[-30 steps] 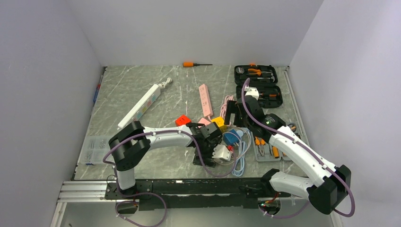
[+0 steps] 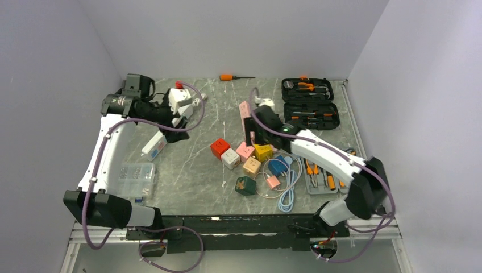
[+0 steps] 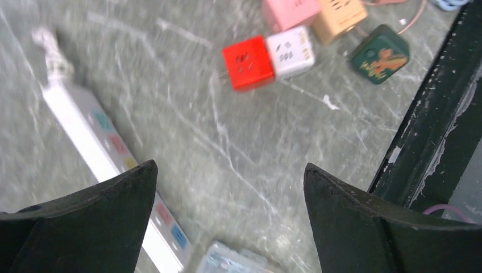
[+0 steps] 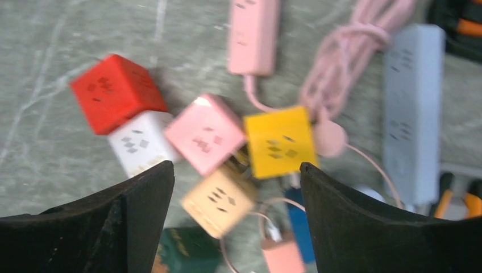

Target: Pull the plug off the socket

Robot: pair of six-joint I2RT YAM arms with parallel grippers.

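Observation:
Several cube sockets cluster mid-table: red (image 2: 220,148), white (image 2: 230,159), pink (image 2: 245,151), yellow (image 2: 262,153), tan (image 2: 252,168), blue (image 2: 277,166), with a dark green one (image 2: 245,186) in front. Cables and a pink charger (image 2: 273,182) lie among them. In the top view my left gripper (image 2: 175,129) is raised at the upper left, away from the cluster; its wrist view (image 3: 230,205) shows wide-open fingers with empty space between. My right gripper hangs over the cluster, open, fingers apart above the tan and yellow cubes. Whether a plug sits in any cube is unclear.
A white power strip (image 3: 91,131) lies at left, a pink strip (image 2: 245,116) behind the cluster. Tool cases (image 2: 310,108) fill the back right, a tool tray (image 2: 315,185) the front right. Clear table lies left of the cluster.
My left arm has swung up and left, off the front of the cluster, uncovering the cubes. My right arm has moved leftward over them.

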